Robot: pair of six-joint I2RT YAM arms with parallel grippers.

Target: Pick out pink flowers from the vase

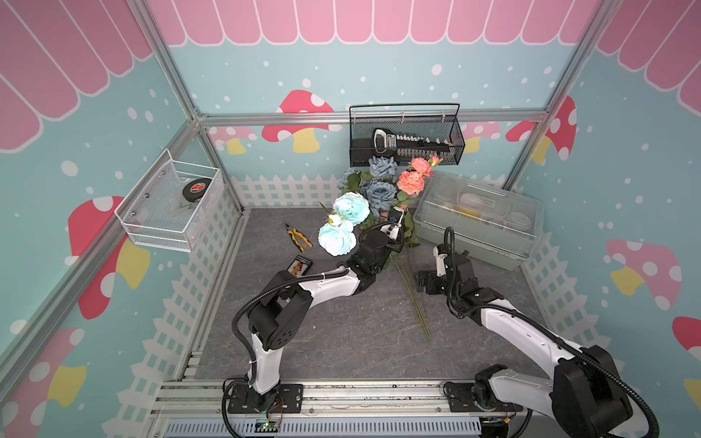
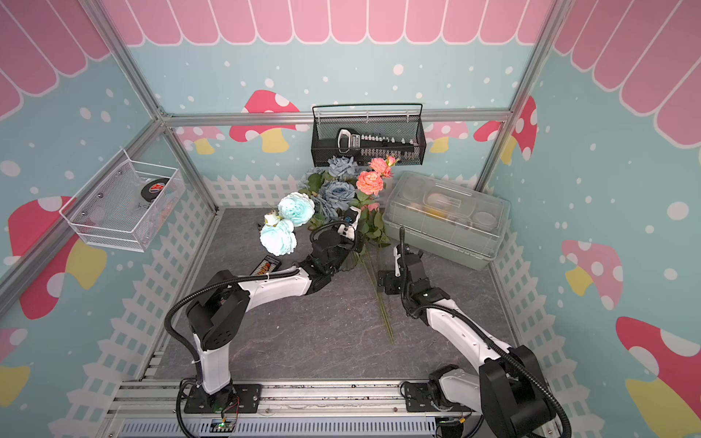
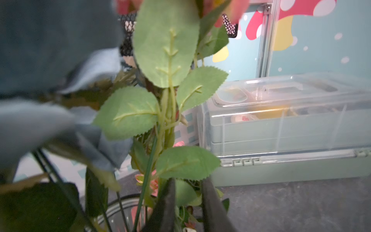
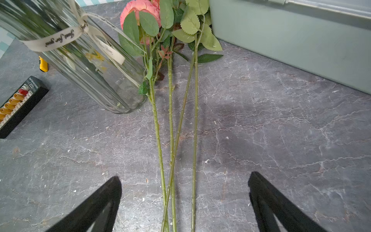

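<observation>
Coral-pink roses (image 1: 411, 182) stand in the bunch with blue-grey and pale-cyan flowers. The glass vase (image 4: 123, 96) is largely hidden from above. My left gripper is among the stems below the coral blooms, its fingers apart with leaves at their tips; whether they touch a stem is unclear. Several cut stems (image 4: 195, 135) with leaves and a pink bloom (image 4: 135, 13) lie on the table to the vase's right. My right gripper stands open above those lying stems, nothing in it.
A lidded clear-topped box (image 1: 478, 219) fills the back right. Pliers (image 1: 298, 237) and a small dark case (image 1: 299, 267) lie left of the vase. Wire baskets hang on the back and left walls. The front of the table is mostly clear.
</observation>
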